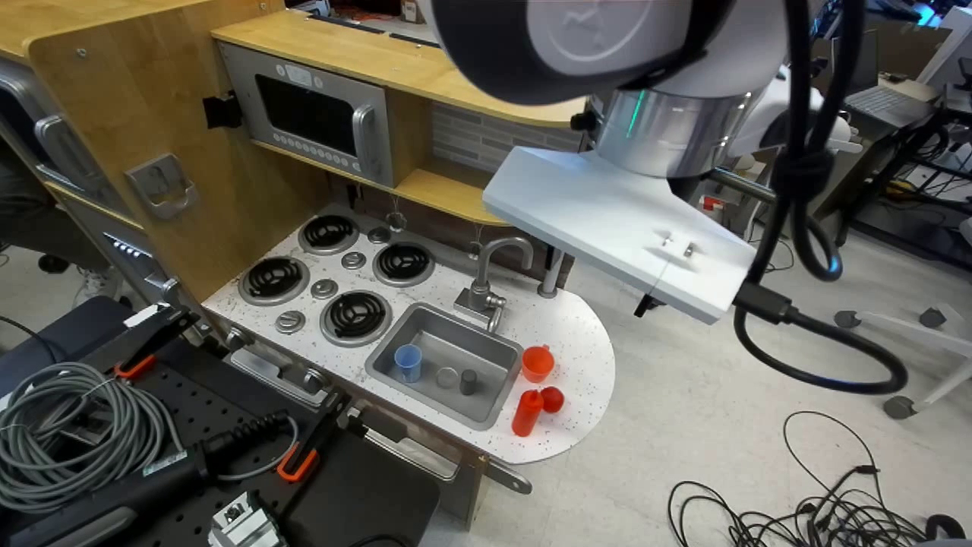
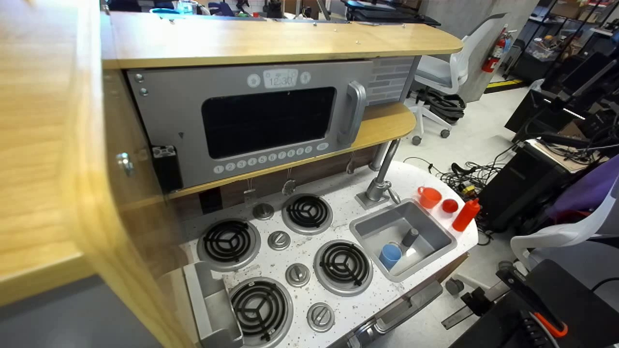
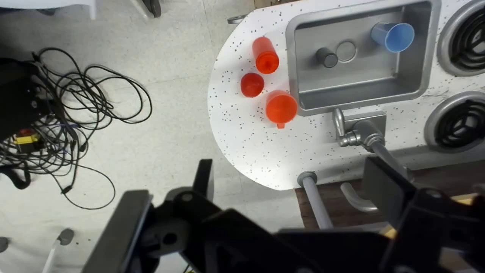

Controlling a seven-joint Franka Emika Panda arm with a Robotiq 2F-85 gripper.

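My gripper stands open high above the toy kitchen, its dark fingers (image 3: 203,177) far apart with nothing between them. Below, on the rounded white counter end, an orange-red cup (image 3: 281,109), a round red object (image 3: 252,85) and a red bottle (image 3: 266,58) stand close together beside the sink. Inside the grey sink (image 3: 294,68) are a blue cup (image 3: 395,36) and a small dark cylinder (image 3: 327,57). Exterior view 1 shows the arm's white mount plate (image 1: 620,228) at upper right, while the fingers are mostly hidden there.
The faucet (image 3: 370,136) and a grey post (image 3: 313,195) rise at the sink's back side. A wooden shelf with a microwave (image 2: 255,122) overhangs the stove. Burners (image 2: 342,267) lie left of the sink. Open floor with loose cables borders the counter's round end.
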